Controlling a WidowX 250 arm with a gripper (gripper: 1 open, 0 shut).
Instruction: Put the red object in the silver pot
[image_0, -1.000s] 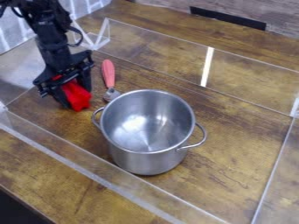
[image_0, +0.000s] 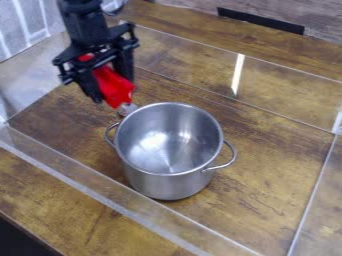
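Observation:
Above the left part of the table, my black gripper (image_0: 95, 60) is shut on the red object (image_0: 91, 82). The object hangs below the fingers, off the tabletop, and part of it is covered by them. To its lower right stands the silver pot (image_0: 170, 145), upright, with its wide mouth facing up and looking empty. Gripper and object are outside the pot, up and left of its rim.
A red-handled tool with a metal end (image_0: 126, 108) lies close to the pot's left rim; its handle overlaps the held object in view. Clear walls edge the wooden table (image_0: 281, 130), which is bare to the right.
The gripper has risen and moved right, lifting the red object from the table on the left. It now overlaps the red-handled tool in view. The pot has not moved.

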